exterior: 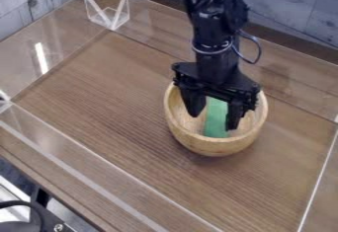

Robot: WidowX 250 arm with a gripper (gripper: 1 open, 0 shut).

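My black gripper (214,103) reaches down from the top of the view into a cream bowl (214,144) right of centre. Its fingers stand apart, one on either side of a green object (215,122) lying in the bowl. Whether they touch it is hard to tell.
The wooden table (93,113) is clear on the left and in front. A white wire-like stand (109,9) is at the back upper left, near the wall. A black cable lies at the lower left edge.
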